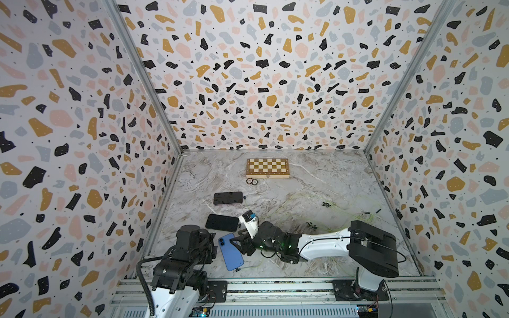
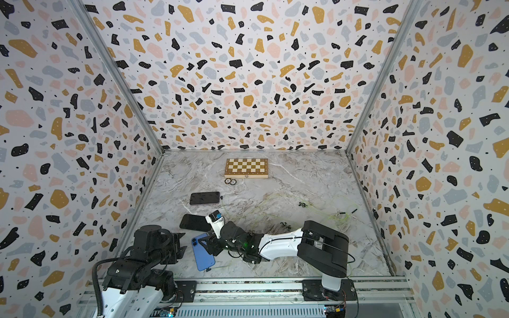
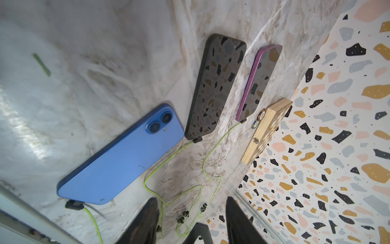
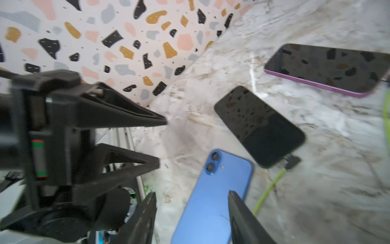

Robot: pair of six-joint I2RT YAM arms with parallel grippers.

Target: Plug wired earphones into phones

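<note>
A blue phone [image 3: 126,156] lies camera side up near the table's front. A black connector [image 3: 74,204] on a green cord sits against its bottom end. Beyond it lies a black phone [image 3: 215,87], with a connector [image 3: 197,139] at its end. The purple-edged phone [image 3: 260,81] is farthest back; a green cord runs to its end. My left gripper is open and empty, to the left of the blue phone. Over that phone's right side, my right gripper stands open, with nothing held between its fingers.
A chessboard box [image 1: 267,168] and two small round pieces [image 1: 251,181] lie at the back. Green cords [image 1: 371,206] spread over the right side of the table. Free surface stretches along the back right. Both arms stand close together at the front left.
</note>
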